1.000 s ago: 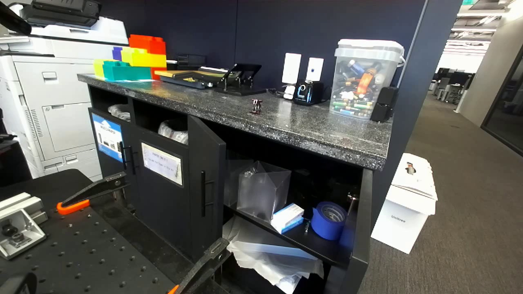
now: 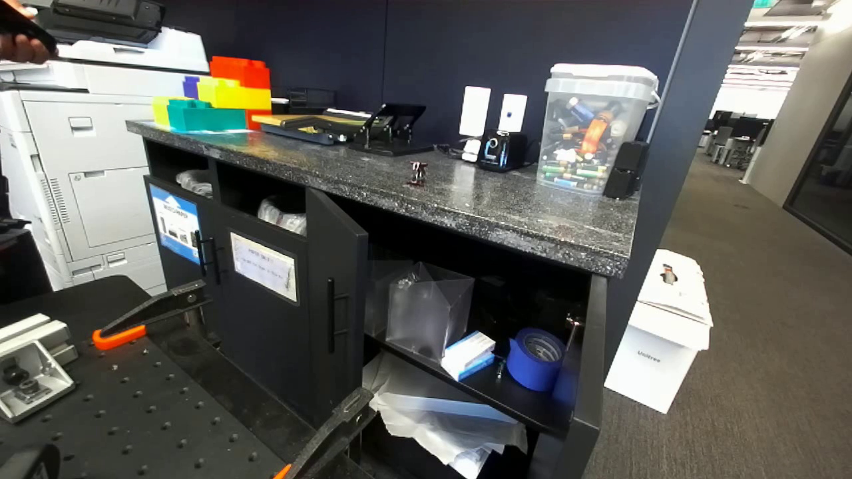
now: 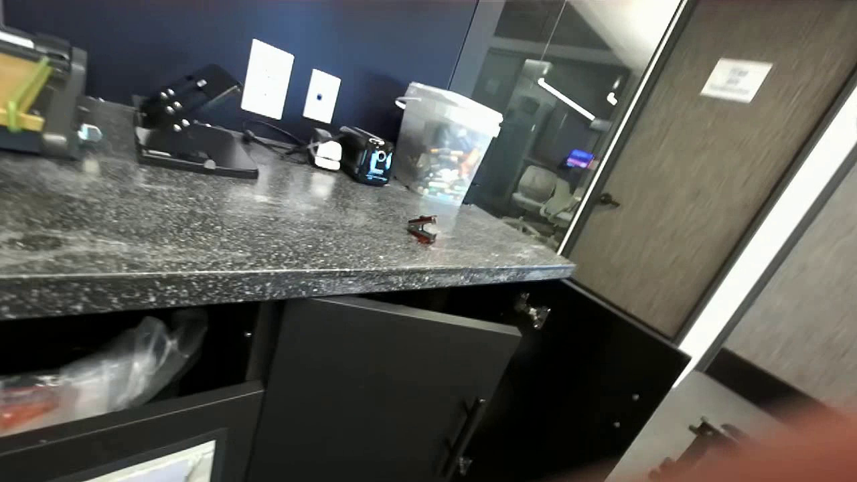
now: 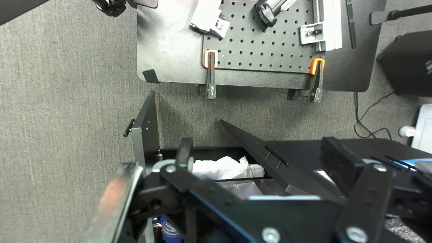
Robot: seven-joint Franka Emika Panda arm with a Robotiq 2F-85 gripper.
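In the wrist view my gripper looks down over an open cabinet, its two dark fingers (image 4: 185,152) wide apart with nothing between them. Below it, one cabinet door (image 4: 147,125) stands wide open and another door (image 4: 259,152) is swung partly out. Inside the cabinet, exterior view 1 shows a clear plastic box (image 2: 427,307), a small white-and-blue box (image 2: 469,354) and a roll of blue tape (image 2: 536,359) on the shelf. White crumpled wrapping (image 2: 447,419) lies beneath. A small dark-red staple remover (image 3: 422,229) rests on the speckled countertop (image 3: 209,221).
The counter carries a lidded tub of batteries (image 2: 587,132), a black stand (image 2: 391,128) and coloured blocks (image 2: 231,96). Clamps (image 4: 211,77) overhang the perforated table's edge. A white carton (image 2: 663,335) stands on the floor. Carpet (image 4: 77,101) is clear at the wrist view's left.
At the top left of exterior view 1, a person's hand now shows beside a dark object, which has shifted slightly. Cabinet, doors and counter items look the same.
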